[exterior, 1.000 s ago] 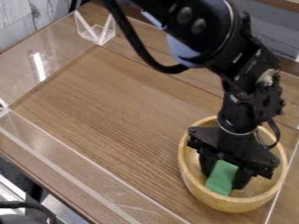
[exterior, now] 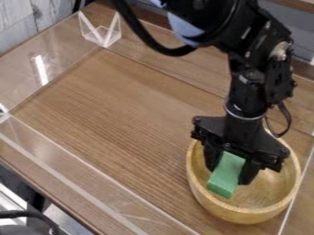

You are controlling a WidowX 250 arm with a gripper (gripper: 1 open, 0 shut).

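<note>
My black gripper (exterior: pixel 238 158) reaches down into a round yellow bowl (exterior: pixel 252 206) at the right side of the wooden table. It is shut on a green block (exterior: pixel 225 176), which stands tilted within the bowl's rim. The dark fingers partly hide the block's upper end.
The table (exterior: pixel 110 119) is bare across the middle and left. A clear plastic piece (exterior: pixel 103 29) sits at the back left edge. A black cable lies at the lower left.
My gripper has risen a little with the green block in it, and more of the block's length now shows above the bowl's bottom.
</note>
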